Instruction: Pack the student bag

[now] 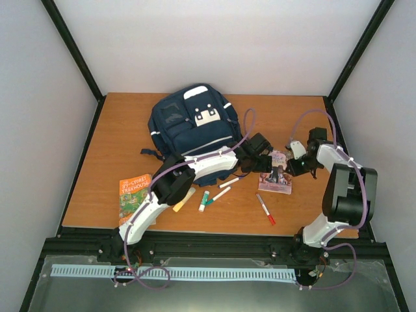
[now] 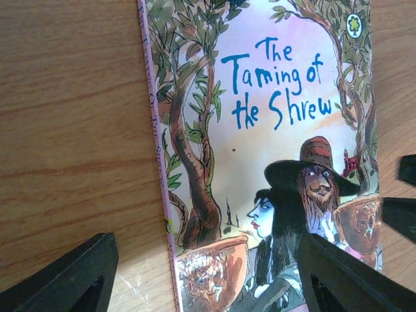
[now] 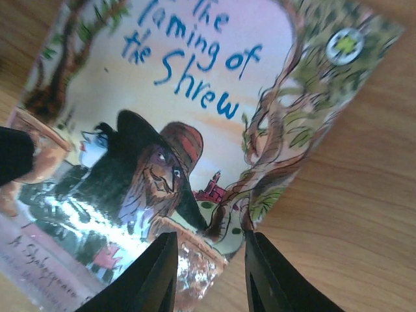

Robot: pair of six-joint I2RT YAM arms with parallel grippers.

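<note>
A book titled The Taming of the Shrew (image 1: 277, 175) lies flat on the table, right of the navy backpack (image 1: 198, 123). My left gripper (image 1: 268, 162) is over the book's left side; in the left wrist view its fingers (image 2: 71, 276) stand apart, straddling the book's left edge. At the book's right edge, my right gripper has its fingers (image 3: 153, 273) parted, with part of the cover and its edge showing between them. The green and orange book (image 1: 132, 198) rests at the front left. Whether either gripper touches the book I cannot tell.
Several markers lie in front of the backpack, among them a yellow one (image 1: 184, 199) and a green-capped one (image 1: 203, 201). A red marker (image 1: 265, 209) sits by itself nearer the front. Bare table surrounds it.
</note>
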